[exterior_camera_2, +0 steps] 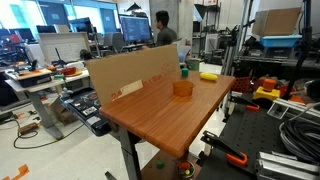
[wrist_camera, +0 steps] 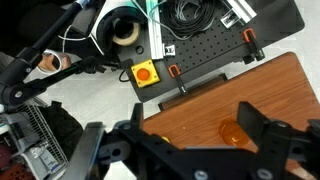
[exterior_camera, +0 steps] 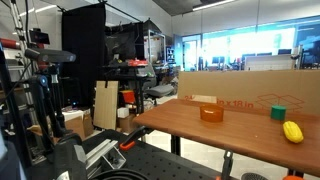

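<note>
On the wooden table [exterior_camera: 185, 120] sits an orange bowl [exterior_camera: 211, 114], apart from the other things. A green cup [exterior_camera: 278, 112] stands near the cardboard at the back. The yellow object [exterior_camera: 293, 132] lies at the table's right side. In the other exterior view the bowl [exterior_camera_2: 183, 90], green cup [exterior_camera_2: 184, 73] and yellow object [exterior_camera_2: 209, 76] show on the same table. My gripper is open in the wrist view, with nothing held between its fingers. It is high above the scene, and one finger is close to the bowl [wrist_camera: 234, 133] in that picture.
A tall cardboard sheet [exterior_camera_2: 135, 75] closes off the table's far side. A dark perforated base [wrist_camera: 205, 55] with clamps, cables and a red emergency button [wrist_camera: 143, 74] adjoins the table. Much of the tabletop around the bowl is bare.
</note>
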